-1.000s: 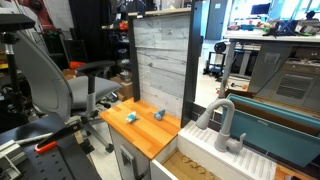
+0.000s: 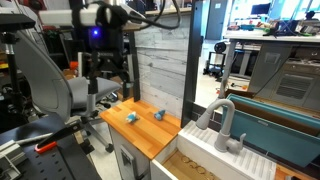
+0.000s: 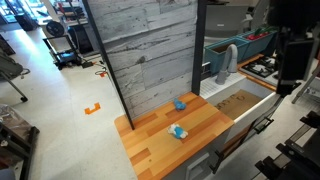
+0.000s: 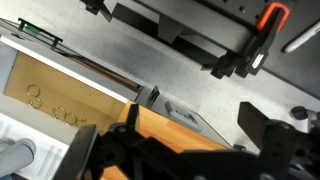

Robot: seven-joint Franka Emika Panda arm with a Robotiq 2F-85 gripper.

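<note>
My gripper (image 2: pixel 110 94) hangs above the gap between the black table and the wooden countertop (image 2: pixel 150 139), its dark fingers pointing down. In the wrist view the gripper is open, fingers wide apart, with only countertop and floor visible between them. Two small items rest on the wood: a white-and-blue one (image 3: pixel 178 131) and a blue one (image 3: pixel 180 105). Neither touches the gripper. An open drawer (image 4: pixel 62 68) with several small rings inside shows at the wrist view's left.
A grey faucet (image 2: pixel 228 125) rises beside the drawer. Behind the countertop stands a grey plank wall (image 2: pixel 163 72). Teal bins (image 2: pixel 265 133) lie at the right. A black table (image 2: pixel 78 160) and an office chair (image 2: pixel 70 85) occupy the left.
The arm was almost out of view a second ago. It has since come in from the upper left and moved right toward the countertop. The items on the wood have not moved.
</note>
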